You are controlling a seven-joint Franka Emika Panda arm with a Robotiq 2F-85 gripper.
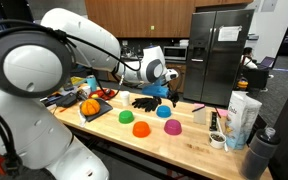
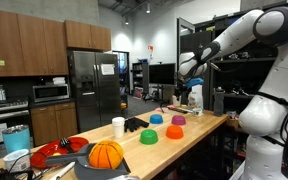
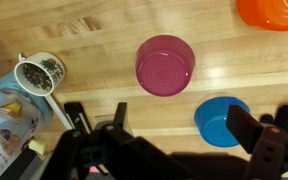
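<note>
My gripper stands open above the table with nothing between its fingers. In the wrist view a magenta bowl [image 3: 165, 65] lies ahead of the fingers, apart from them. A blue bowl [image 3: 214, 122] is low on the right, partly covered by one finger. Part of an orange bowl [image 3: 272, 10] shows at the top right corner. In exterior view 1 the gripper [image 1: 170, 92] hangs over the far side of the bowls. A green bowl [image 1: 126, 116] sits left of the orange one there.
A cup with dark contents [image 3: 39, 72] and a bag [image 3: 6, 128] are at the wrist view's left. A dark canister [image 1: 259, 152] stands near the table's right edge. An orange ball [image 2: 107, 155] rests at the opposite end. Bare wood surrounds the bowls.
</note>
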